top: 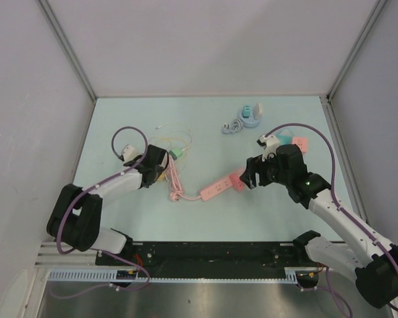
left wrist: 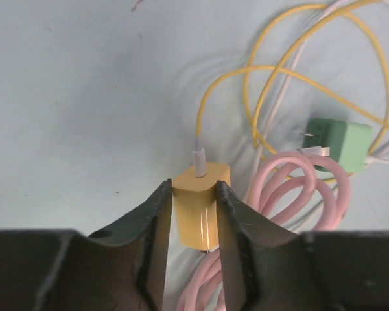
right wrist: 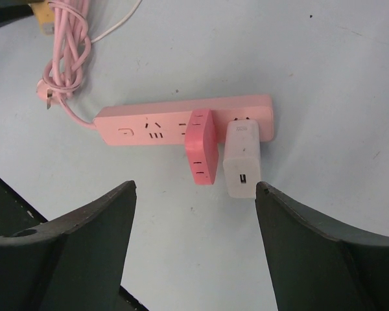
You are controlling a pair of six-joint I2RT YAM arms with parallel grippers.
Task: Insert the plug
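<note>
A yellow charger plug [left wrist: 198, 210] with a yellow cable stands between the fingertips of my left gripper, which is over the pink bundled cord [top: 174, 182]; whether the fingers grip it is unclear. A pink power strip [right wrist: 149, 126] lies in the middle, with a red block [right wrist: 201, 146] and a white block [right wrist: 242, 162] at its right end. My right gripper hangs open over that end, its fingers either side of the blocks and apart from them.
A green charger [left wrist: 340, 139] lies among loose cables behind the pink cord. A blue holder [top: 251, 120] with a coiled grey cable sits at the back, and pink and teal items [top: 300, 145] at the back right. The front middle is clear.
</note>
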